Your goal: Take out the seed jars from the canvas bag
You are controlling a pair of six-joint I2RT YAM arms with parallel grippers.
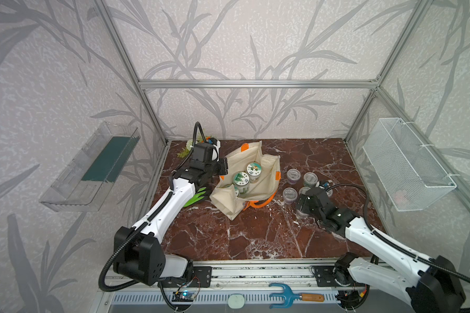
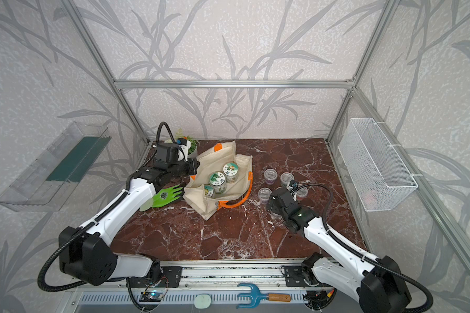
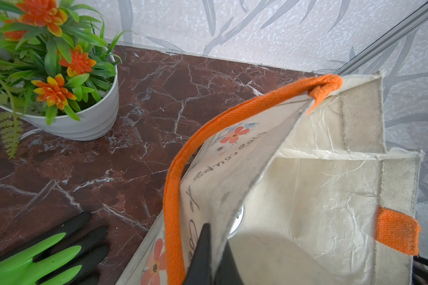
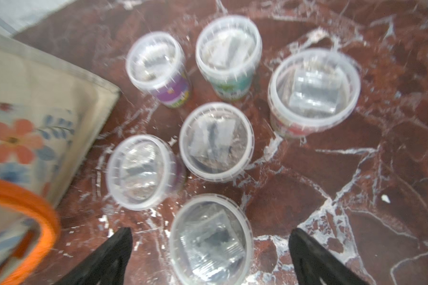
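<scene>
The canvas bag [image 1: 271, 182] lies open at the middle of the table, its orange strap looped at the front. Inside it stand two jars with green-and-white lids, a front jar [image 1: 240, 180] and a rear jar [image 1: 253, 169]; part of a third jar [image 2: 209, 191] shows under the bag's fold. My left gripper is shut on the bag's rim, canvas between its fingers. To the right of the bag, several clear-lidded seed jars stand on the table. My right gripper is open above the nearest jar [image 4: 211, 244], a finger on either side in view, neither touching it.
A green-and-black glove [image 2: 167, 195] lies left of the bag, and a potted flower [image 3: 90, 111] stands behind it. Wire baskets hang on both sides, the right basket [image 1: 410, 167] white. The table's front middle is clear.
</scene>
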